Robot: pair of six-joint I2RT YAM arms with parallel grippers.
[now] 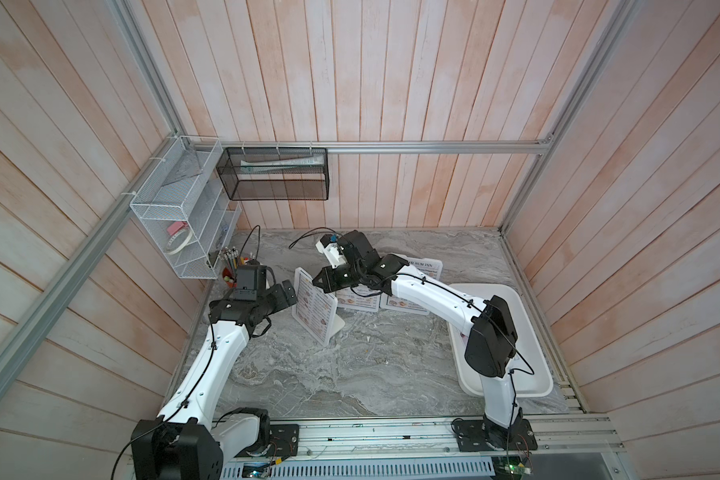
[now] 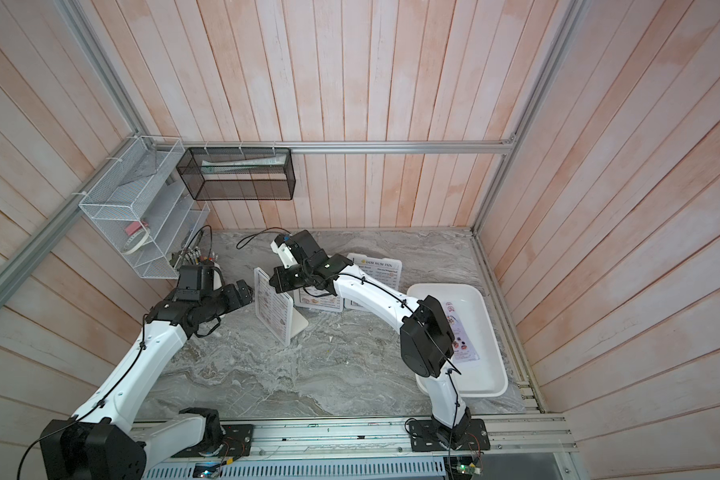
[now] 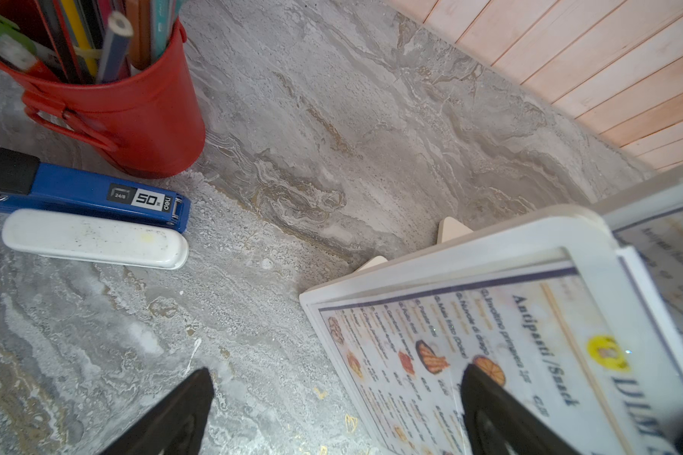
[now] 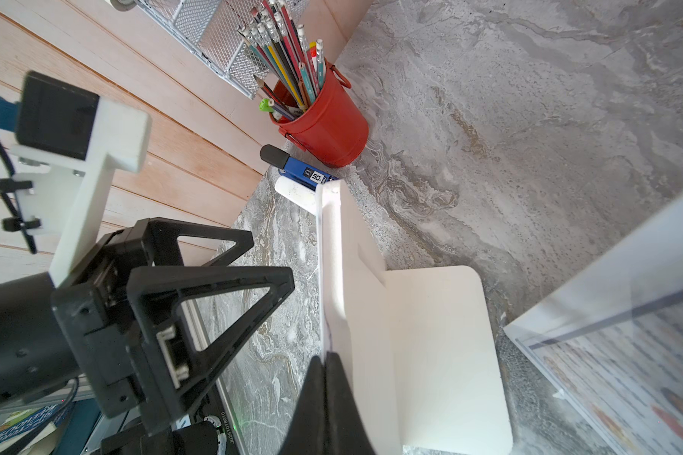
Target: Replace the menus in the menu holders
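Note:
The nearest menu holder (image 1: 315,307), a white stand with a printed menu (image 3: 447,356) in its face, stands upright on the grey table between my arms. My right gripper is shut at the top edge of this holder (image 4: 334,250); nothing clear shows between its fingertips, and a thin sheet there cannot be made out. Left of the printed face, my left gripper stands open and apart from the holder, with nothing between its fingers. Two more holders with menus, the middle one (image 2: 320,301) and the far one (image 2: 376,272), stand behind, partly covered by the right arm.
At right, a white tray (image 2: 492,360) holds a purple printed sheet (image 2: 460,336). A red pencil bucket (image 3: 151,113), a blue stapler (image 3: 102,193) and a white bar-like object (image 3: 95,239) sit at back left, below wire shelves (image 1: 192,216). The front middle of the table is bare.

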